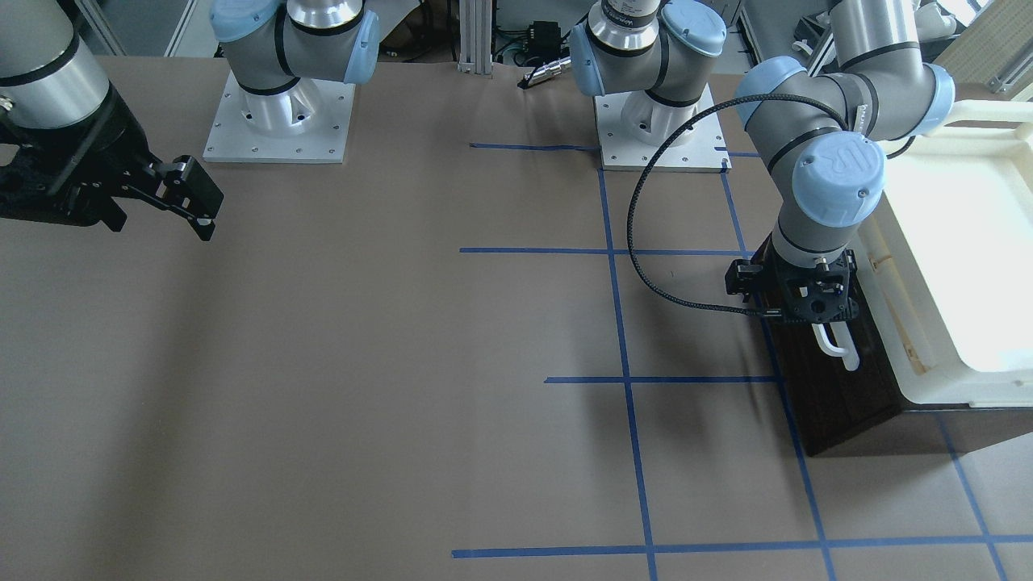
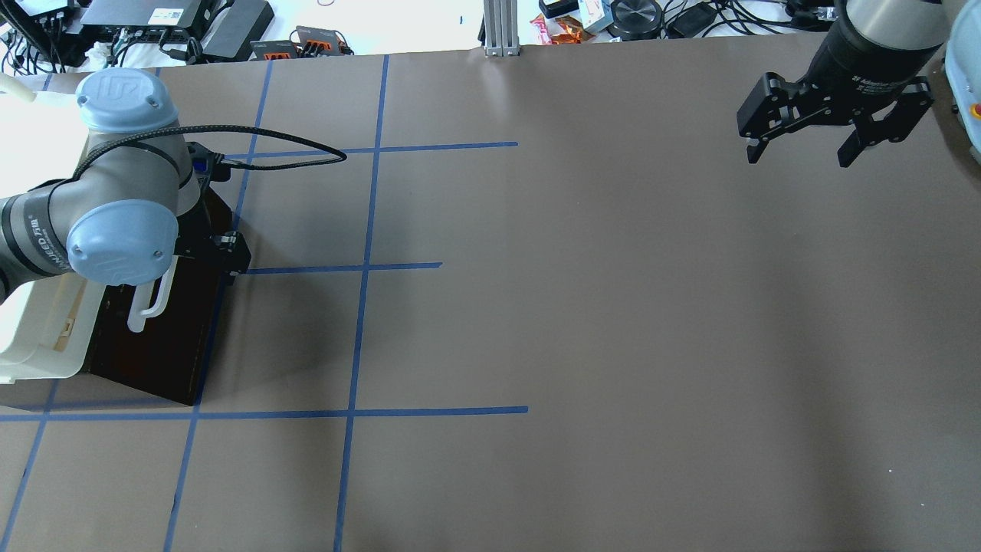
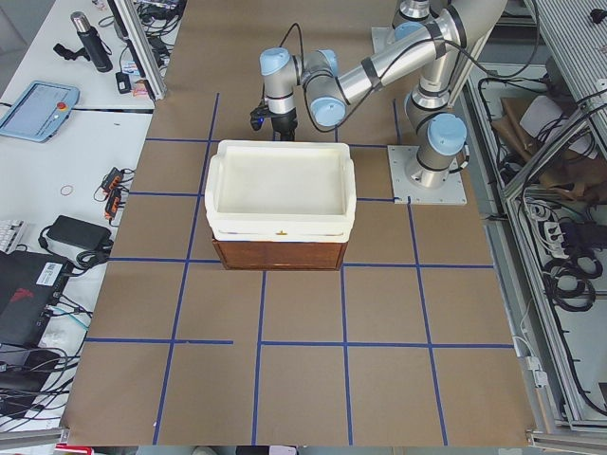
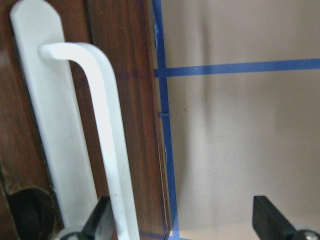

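My gripper (image 1: 792, 290) is lowered over a dark wooden box (image 1: 842, 407) with a white bar handle (image 1: 834, 344) on its side facing the open table. In the left wrist view the handle (image 4: 115, 150) fills the left, running down between my two black fingertips, which stand wide open; the left one is close beside the handle, the right one over bare table. The top view shows the gripper (image 2: 207, 244) at the handle, mostly hidden by the arm.
An open white container (image 3: 281, 190) sits on the box. Other robot arms (image 2: 846, 101) stand at the table edges. The taped table (image 1: 407, 368) is clear elsewhere.
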